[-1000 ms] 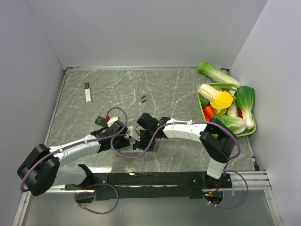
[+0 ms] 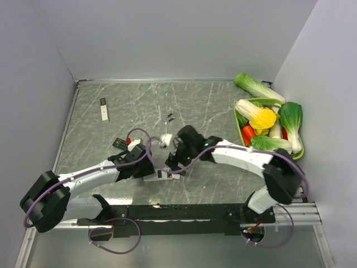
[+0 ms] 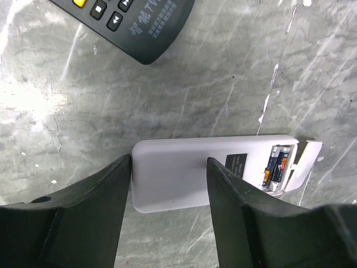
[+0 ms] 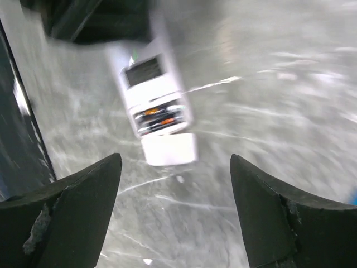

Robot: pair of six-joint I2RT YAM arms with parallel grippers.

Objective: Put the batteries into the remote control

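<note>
The white remote [image 3: 167, 167] lies back side up, with my left gripper shut on its plain end. At its other end the battery compartment is uncovered, and two batteries [image 3: 276, 166] lie side by side inside. The white cover [image 3: 305, 165] extends outward from that end, seemingly still touching it. In the right wrist view, which is blurred, the batteries [image 4: 159, 117] and the cover [image 4: 170, 149] show ahead of my right gripper. That gripper stands open, nothing between its fingers, to the right of the remote.
A black remote [image 2: 120, 144] lies just beyond the left gripper. Another white remote [image 2: 104, 110] is at the far left. Small dark batteries [image 2: 170, 117] rest mid-table. A green basket [image 2: 236, 120] of vegetables fills the right back; the right front table is clear.
My right gripper has drawn off the remote's battery end, its arm shifting right and toward the front, uncovering the compartment and cover. The left arm and remote have stayed in place.
</note>
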